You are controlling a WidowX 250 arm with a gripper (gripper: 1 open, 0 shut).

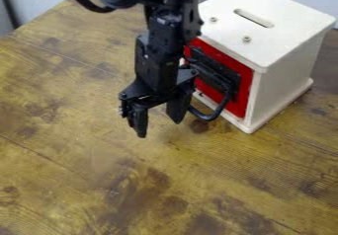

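The black gripper (158,115) hangs low over the wooden table, in front of and left of a white wooden box (275,51), its two fingers apart with nothing between them. The box has a red front (236,109), partly hidden behind the arm, a slot in its top and two metal screws. A black U-shaped handle is fixed to a black plate on the red front beside the gripper.
The wooden table (93,180) is clear to the left and in the foreground. A pale wall runs along the back, and the box fills the back right.
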